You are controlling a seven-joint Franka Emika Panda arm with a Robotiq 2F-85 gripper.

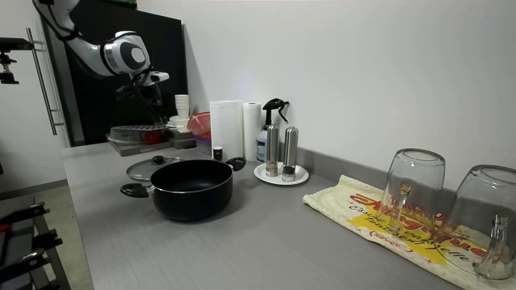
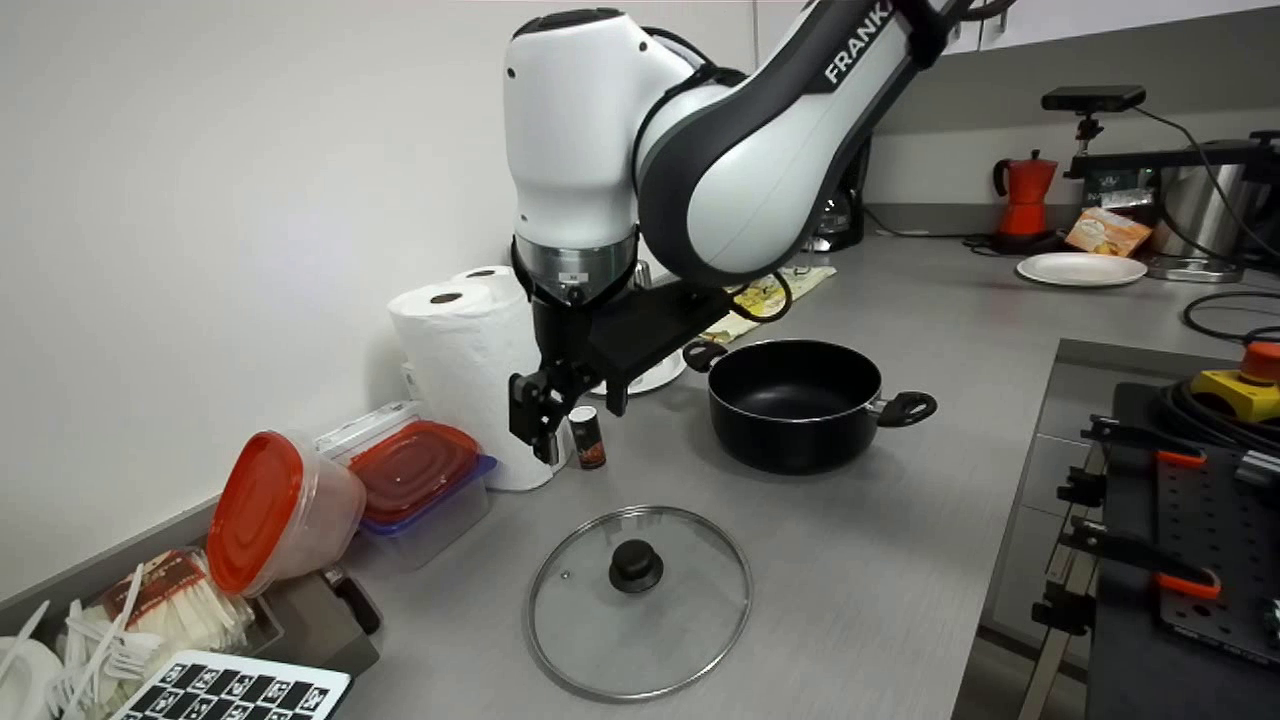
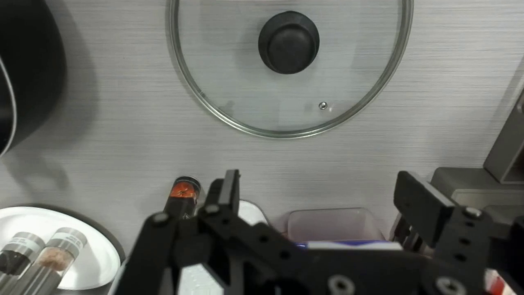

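Observation:
My gripper stands open, its two fingers wide apart with nothing held between them. It hangs above the counter, as the exterior view from the lid's side also shows. A glass lid [image 2: 576,612] with a steel rim and a black knob [image 3: 288,43] lies flat on the counter. In the wrist view the lid is ahead of the fingertips, apart from them. Beside the lid sits an empty black pot [image 1: 193,200] with two handles and no cover; only its edge enters the wrist view at the left.
Paper towel rolls [image 2: 468,360], a small dark spice jar [image 2: 587,437] and red-lidded containers [image 2: 282,510] line the wall. Two grinders stand on a white plate [image 1: 302,178]. Upturned glass jugs [image 1: 411,193] rest on a cloth. The counter in front of the pot is clear.

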